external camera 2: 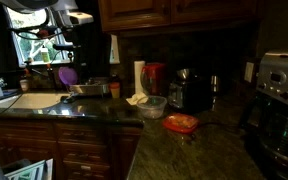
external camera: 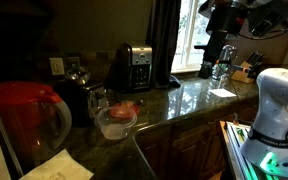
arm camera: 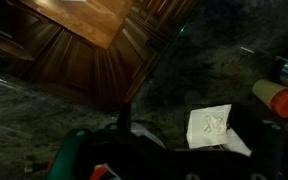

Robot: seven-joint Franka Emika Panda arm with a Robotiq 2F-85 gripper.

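Note:
My gripper hangs high over the counter, well clear of anything on it. Its two dark fingers stand apart at the bottom of the wrist view, and nothing shows held between them. Exterior view 2 has the arm (external camera 2: 59,22) at the upper left, near the sink (external camera 2: 39,101). A clear bowl (external camera: 115,124) sits on the dark counter, with a red plate (external camera 2: 181,123) close by. Beyond my fingers in the wrist view lies a white cloth or paper (arm camera: 209,126). A container with an orange-red end (arm camera: 281,99) is at that view's right.
A black toaster (external camera 2: 191,92) stands behind the bowl, and a coffee maker (external camera 2: 282,75) is at the right. One large red appliance (external camera: 26,118) fills the left of exterior view 1. The counter's front is mostly clear.

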